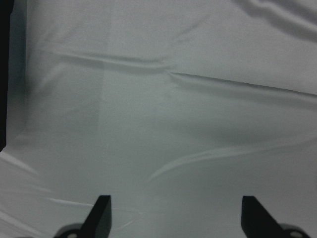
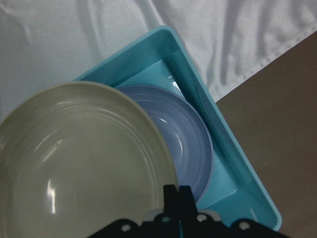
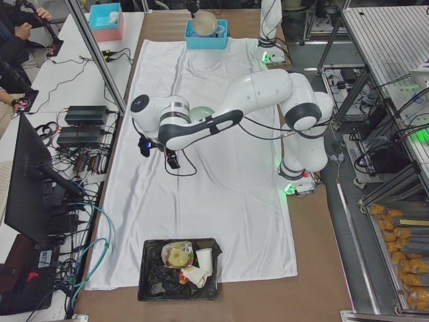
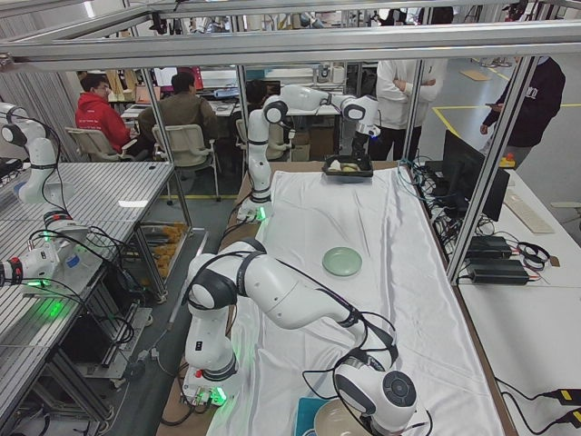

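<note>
My left gripper [image 3: 159, 149] hangs over the white cloth; in the left wrist view its fingers stand wide apart with only cloth below. In the right wrist view my right gripper is shut on the rim of a cream plate [image 2: 84, 153], over a turquoise bin [image 2: 223, 144] holding a blue plate [image 2: 181, 139]. The bin [image 3: 206, 41] is at the back of the camera left view, the cream plate [image 3: 204, 21] above it. A green plate [image 4: 341, 261] lies mid-cloth, partly hidden by an arm in the camera left view.
A black tray [image 3: 154, 288] with food items and wrappers stands at the opposite end of the table. A monitor and cables line one side, a metal bench the other. Much of the cloth [image 3: 194, 208] is bare.
</note>
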